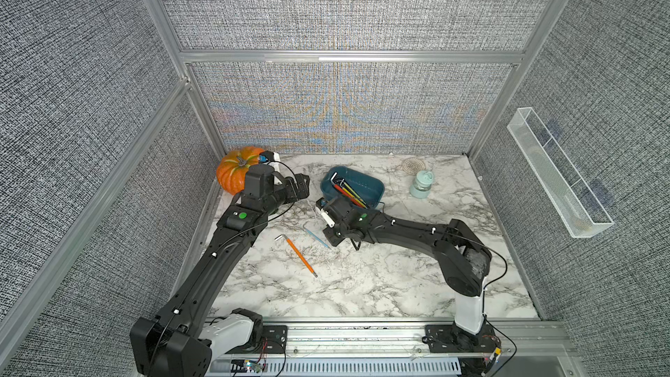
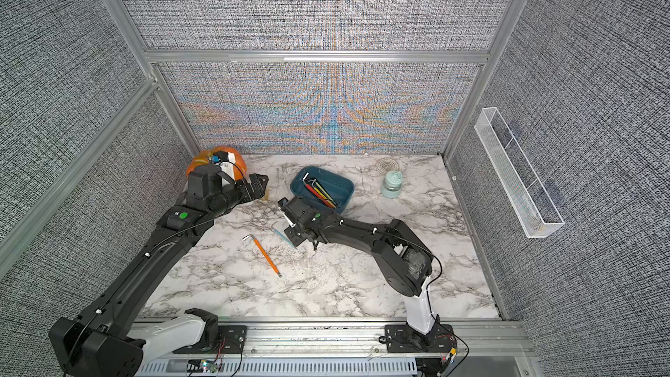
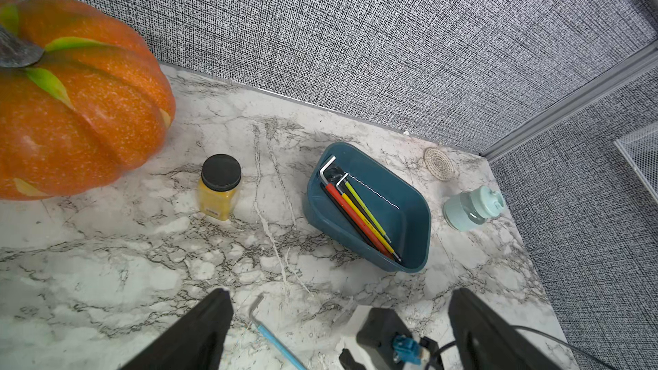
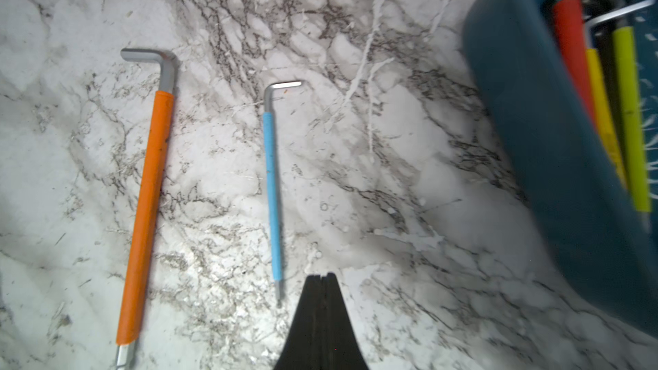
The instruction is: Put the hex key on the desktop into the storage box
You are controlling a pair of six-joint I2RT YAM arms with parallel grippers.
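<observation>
In the right wrist view, a blue hex key [image 4: 272, 188] lies flat on the marble desktop, its silver bent end away from me. An orange hex key [image 4: 146, 212] lies left of it, roughly parallel. My right gripper is shut with nothing between its fingertips, just right of the blue key's straight end in that view. The dark teal storage box [image 3: 342, 233] holds several hex keys, red, yellow, lime and black among them. Away from both loose keys, over the back left of the desk, my left gripper stands open and empty, its fingers blurred and wide apart.
An orange pumpkin [image 3: 89, 102] and a yellow jar with a black lid [image 3: 219, 188] stand at the back left. Right of the box are a mint bottle [image 3: 474, 208] and a round coaster [image 3: 438, 163]. The front of the desktop is bare but for the two loose hex keys.
</observation>
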